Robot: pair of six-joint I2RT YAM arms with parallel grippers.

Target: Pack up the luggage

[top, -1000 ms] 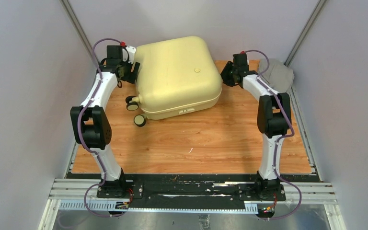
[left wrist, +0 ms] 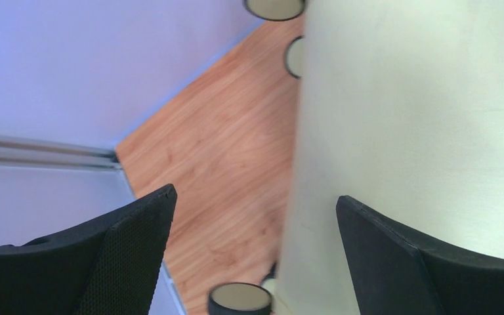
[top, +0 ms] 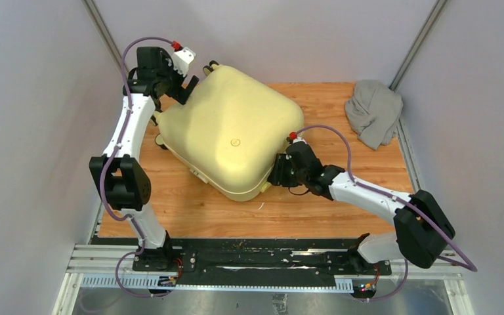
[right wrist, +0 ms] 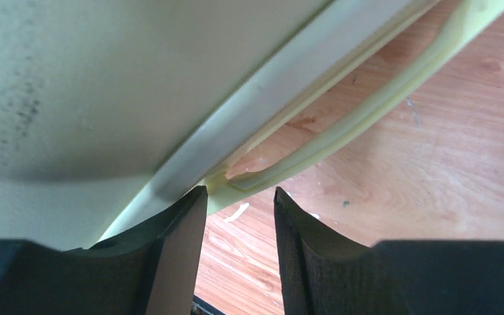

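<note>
A closed, pale yellow suitcase lies turned at a slant across the middle of the table, its wheels at the left end. At its upper left, by the wheel end, my left gripper is open. The left wrist view shows the suitcase shell by the right finger and wheels beyond. My right gripper is at the lower right end of the suitcase. In the right wrist view its fingers stand part open, with one end of the suitcase's handle just past the fingertips; nothing shows gripped.
A grey cloth lies bunched at the back right corner. Bare wooden table shows in front of and right of the suitcase. Walls close in the left, right and back.
The suitcase has turned clockwise, its right end coming toward the front and its wheel end swinging back. My right gripper has moved left and forward alongside that end. The left gripper has shifted slightly.
</note>
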